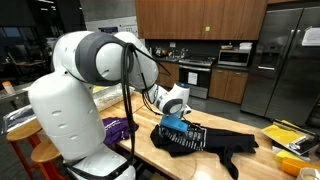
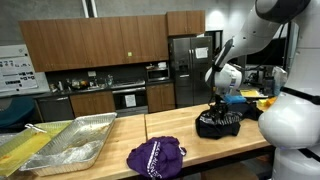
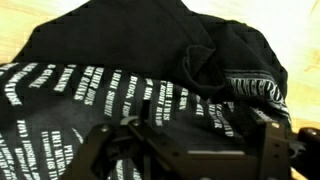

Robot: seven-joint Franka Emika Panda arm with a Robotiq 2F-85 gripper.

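Note:
A black garment with rows of white lettering [image 3: 130,95] lies spread and rumpled on the wooden table. In the first exterior view, this black cloth [image 1: 215,138] stretches out to the right of the hand, with one part hanging toward the table's front. My gripper [image 1: 175,125] is low over the cloth's left part, pointing down. From the other side, the gripper [image 2: 227,97] appears right at the dark heap. The wrist view has the fingers [image 3: 272,142] apart at the bottom edge, with cloth beneath them. Whether any fold lies between the tips is hidden.
A purple cloth [image 2: 157,158] lies on the table at one side, near a foil-like tray [image 2: 75,142]. Yellow items [image 1: 285,135] stand at the table's right end. Bare wood [image 1: 240,117] shows behind the black garment.

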